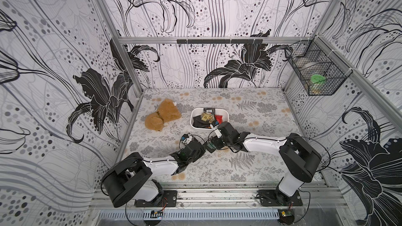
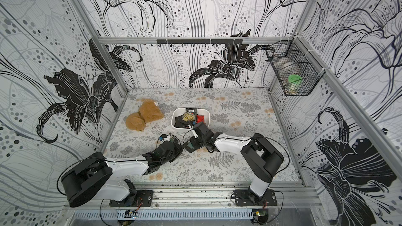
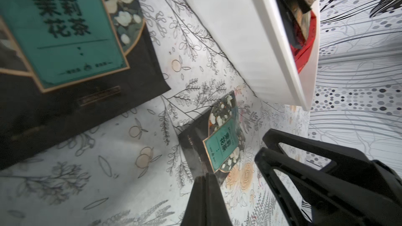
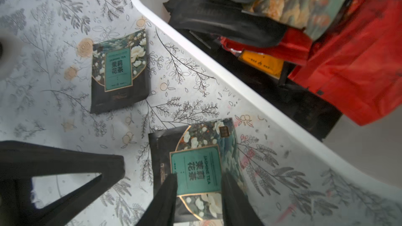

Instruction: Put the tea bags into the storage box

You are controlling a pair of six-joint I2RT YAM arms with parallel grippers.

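Note:
Two black-and-green jasmine tea bags lie flat on the table just in front of the white storage box (image 4: 234,81). In the right wrist view, the nearer tea bag (image 4: 196,163) is under my right gripper, whose fingers stand apart over it. The other tea bag rests farther left, and the left wrist view shows it as the larger-looking tea bag (image 3: 79,29) at upper left. My left gripper is shut, its fingertips together with nothing showing between them, in front of the smaller-looking tea bag (image 3: 222,142).
Black, gold and red packets (image 1: 206,117) fill part of the box. A brown plush toy (image 1: 163,113) lies left of it. The two grippers are very close together. A wire basket (image 1: 320,71) hangs at the right. Table room is free at right.

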